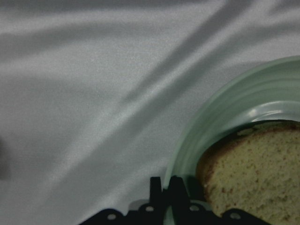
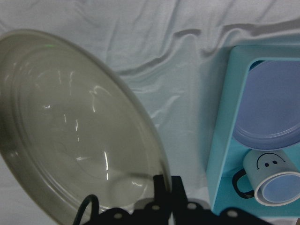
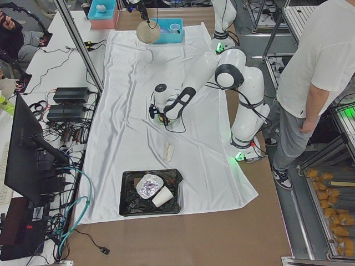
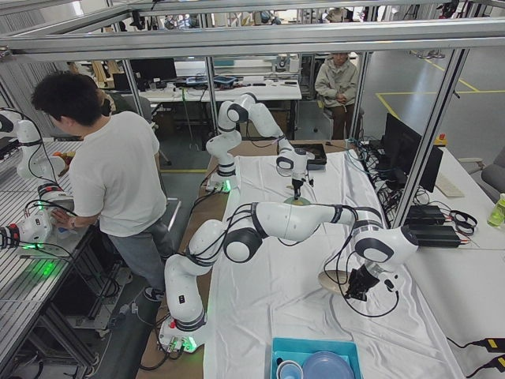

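My right gripper grips the rim of a beige plate (image 2: 75,126), lifted beside the blue bin (image 2: 220,131), which holds a blue plate (image 2: 269,103) and a smiley mug (image 2: 269,176). In the left wrist view, my left gripper is at the rim of a green plate (image 1: 197,129) with a slice of bread (image 1: 248,173) on it; whether it is closed on the rim is hard to tell.
A black tray (image 3: 127,202) with foil and a white item stands at the cloth's near end, with pale pieces (image 3: 168,151) above it. A monitor (image 3: 28,155) stands on the left; a person (image 3: 310,72) stands on the right.
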